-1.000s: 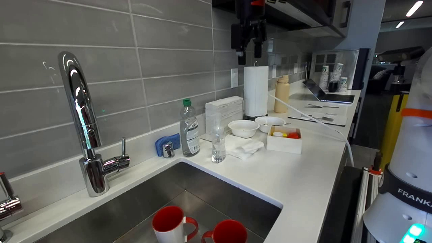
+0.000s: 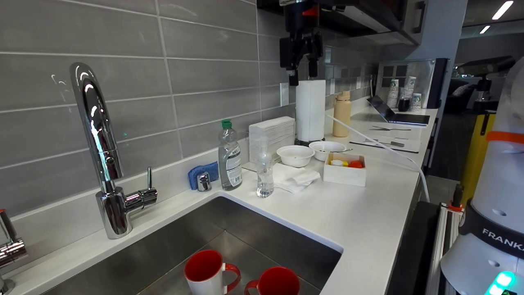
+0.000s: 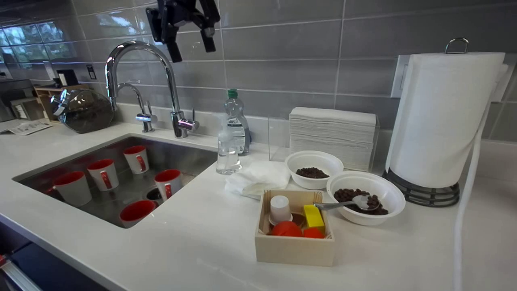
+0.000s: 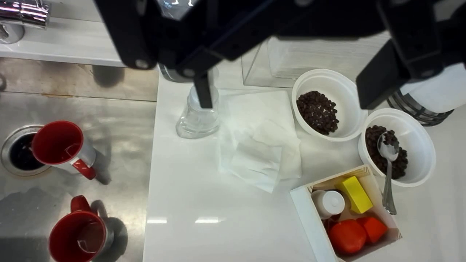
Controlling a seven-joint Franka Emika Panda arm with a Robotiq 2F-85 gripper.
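My gripper point(image 3: 196, 53) hangs open high above the counter, in front of the tiled wall, with nothing between its fingers. In the wrist view its dark fingers point(image 4: 379, 80) spread wide over the clear bottle point(image 4: 198, 115) and the bowls. One white bowl point(image 3: 314, 164) holds dark brown pieces. A second white bowl point(image 3: 373, 193) holds similar pieces and a metal spoon point(image 3: 361, 201). The wooden box point(image 3: 294, 249) contains a white cup-like item point(image 3: 280, 208), a yellow block point(image 3: 314, 216) and red items point(image 3: 286, 228). Crumpled white napkins point(image 4: 257, 144) lie beside the bottle.
Several red-and-white mugs point(image 3: 102, 174) stand in the steel sink, below a tall chrome faucet point(image 3: 169, 82). Along the wall are a dish soap bottle point(image 2: 229, 157), a napkin stack point(image 3: 332, 136) and a paper towel roll point(image 3: 443, 121). A white cable point(image 2: 393, 152) crosses the counter. The front counter is clear.
In the first exterior view my gripper sits slightly lower than before and looks somewhat turned or tilted. The objects on the counter and in the sink have not moved.
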